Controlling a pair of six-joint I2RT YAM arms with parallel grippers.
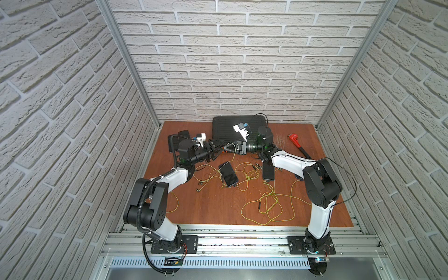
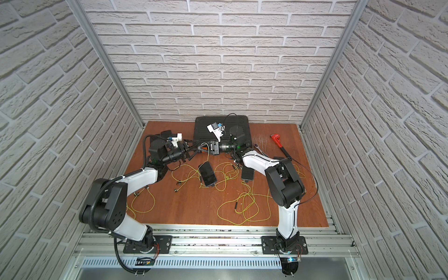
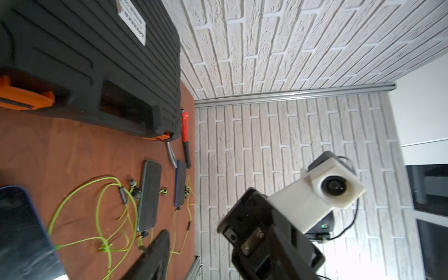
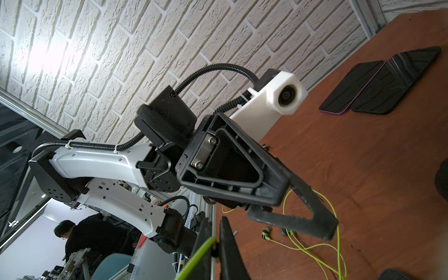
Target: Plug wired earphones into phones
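Observation:
My right gripper (image 1: 226, 148) is shut on a thin yellow-green earphone cable (image 4: 198, 256), which arches up from the table. My left gripper (image 2: 189, 148) faces it at close range from the left, its fingers apart. A black phone (image 1: 228, 173) lies in the middle beneath the grippers, ringed by tangled earphone cables (image 1: 270, 205). Another phone (image 3: 149, 193) with cable at its end lies to the right, and a blue-edged one (image 3: 180, 182) beyond it. Two dark phones lie at the left side of the table.
A black case (image 1: 238, 122) with orange latches stands at the back, close behind both grippers. A red pipe wrench (image 1: 298, 144) lies at the back right. Bare wood shows at the front centre.

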